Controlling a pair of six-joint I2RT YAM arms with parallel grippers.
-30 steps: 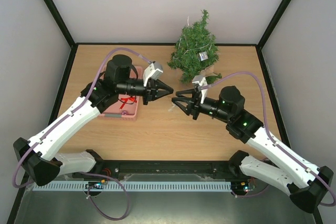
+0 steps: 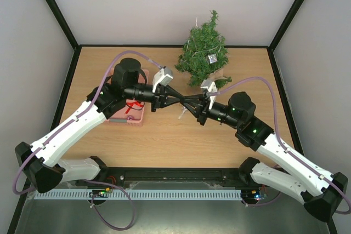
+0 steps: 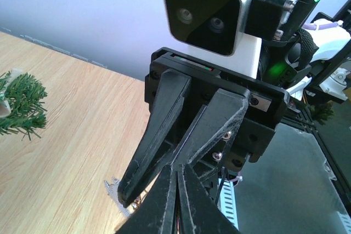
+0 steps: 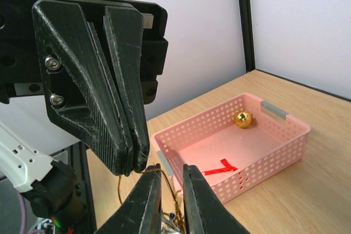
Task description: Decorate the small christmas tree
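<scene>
My two grippers meet tip to tip above the table's middle. The left gripper is shut, and a gold string (image 4: 159,169) loops out from its fingertips. This string runs down between the fingers of my right gripper. A narrow gap shows between those fingers, and I cannot tell if they pinch the string. Below them a silvery ornament (image 2: 182,112) hangs or lies, mostly hidden; part of it shows beside the right fingertips in the left wrist view. The small green Christmas tree (image 2: 204,50) is at the back, right of centre, apart from both grippers.
At the left stands a pink basket (image 4: 299,141) holding a gold ball (image 4: 242,118) and a red ribbon (image 4: 220,168). The left arm partly covers it in the top view. Clear wooden table (image 2: 164,149) lies in front of the grippers.
One second ago the right gripper stood a little apart from the left one with its fingers spread. The fingertips now meet, and the gap between the right fingers looks narrower. The tree has not moved.
</scene>
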